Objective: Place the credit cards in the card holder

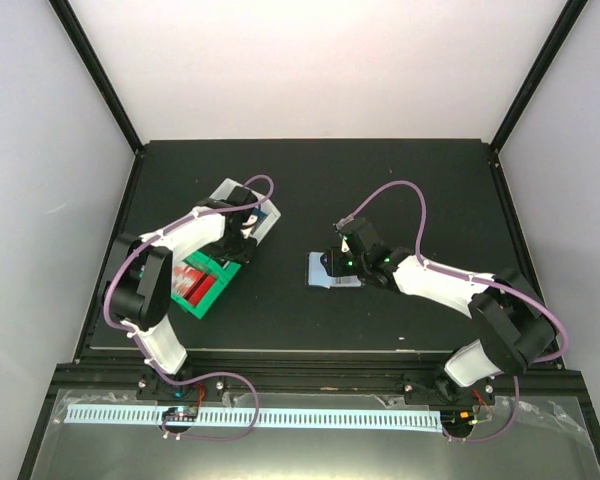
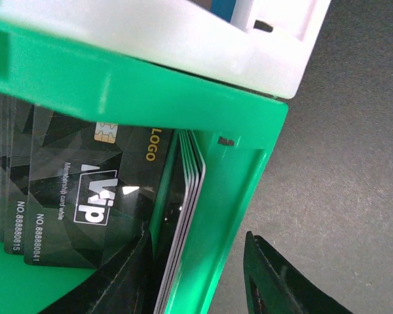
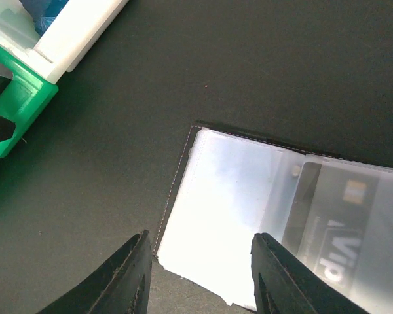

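Note:
Black vip cards lie in the green box; a stack of card edges leans along its right side in the left wrist view. My left gripper is open over that side, one finger beside the stack, the other outside it. The card holder lies flat, with clear sleeves, a vip card showing through one. My right gripper is open at its near edge.
A white box adjoins the green box at the back. The dark mat is clear behind and between the arms.

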